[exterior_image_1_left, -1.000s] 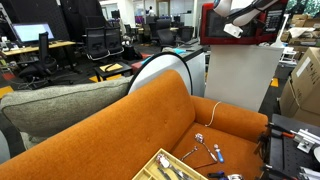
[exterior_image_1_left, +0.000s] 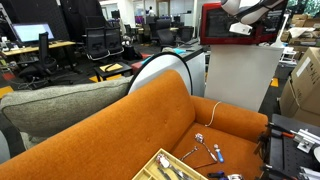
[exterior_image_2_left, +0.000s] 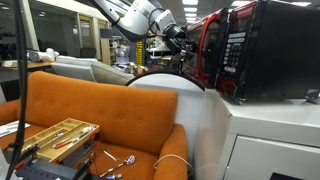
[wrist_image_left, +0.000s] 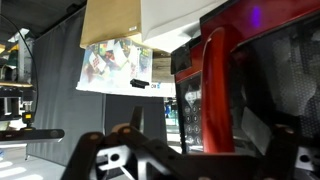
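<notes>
A microwave with a dark body (exterior_image_2_left: 285, 50) and red front (exterior_image_2_left: 208, 42) stands high on the right in exterior view 2. Its upright red handle (wrist_image_left: 217, 95) fills the middle of the wrist view, in the gap between my spread fingers as seen from there; whether either finger touches it, I cannot tell. My gripper is open and grips nothing. From exterior view 1, the white gripper (exterior_image_1_left: 241, 29) shows small against the red microwave front (exterior_image_1_left: 215, 22). The arm (exterior_image_2_left: 142, 20) reaches in from the upper left in exterior view 2, its fingertips hard to make out.
The microwave rests on a white cabinet (exterior_image_2_left: 265, 135). Below the arm lies an orange couch (exterior_image_1_left: 115, 135) with a wooden tray (exterior_image_2_left: 62, 135) of utensils and several loose tools. A dark-meshed surface (wrist_image_left: 275, 70) lies close right of the handle in the wrist view.
In exterior view 1, my gripper has shifted right across the microwave front since a second ago. Compared with about a second ago, it has moved slightly to the right in exterior view 1. The couch and tools look the same.
</notes>
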